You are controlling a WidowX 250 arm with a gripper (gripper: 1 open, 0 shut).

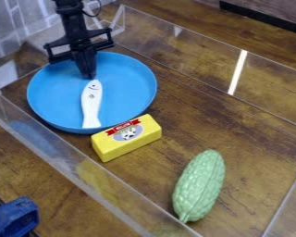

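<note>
The black gripper (84,67) is low over the back part of a round blue tray (134,91), its fingers drawn together with nothing visible between them. A white utensil with a small face on it (92,102) lies in the tray just below the gripper; whether the fingertips touch it or the tray is hard to tell.
A yellow box (126,136) is just below the tray's right side, and a green corn-like object (198,185) lies at the lower right. A blue item (12,218) is in the bottom-left corner. The wooden surface at right is largely clear.
</note>
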